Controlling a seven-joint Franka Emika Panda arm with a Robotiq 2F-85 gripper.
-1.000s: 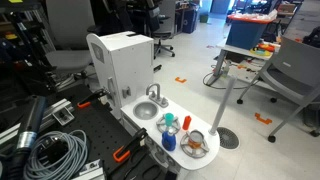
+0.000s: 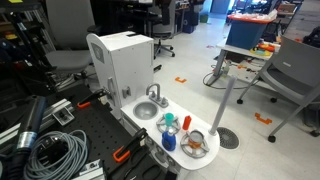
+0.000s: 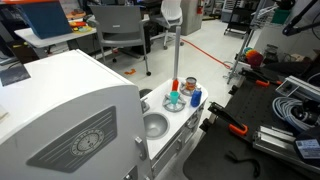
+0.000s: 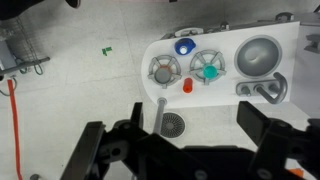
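Note:
In the wrist view my gripper stands open, its black fingers wide apart with nothing between them. It hangs high above a white toy kitchen counter. Two burners lie on the counter. A teal cup sits on one, and a metal tin with a brownish inside sits on the other. A blue bottle stands beside the burners at the counter's edge. Across from it is a small red-orange item. The round sink and the grey faucet are at the opposite end.
A white cabinet rises at the sink end. A grey post stands upright by the burners. The dark table beside the counter carries coiled cable and orange-handled clamps. Chairs and desks stand farther off.
Dark arm parts at the top of exterior view 1 appear to have shifted to the right. The items on the counter have not moved.

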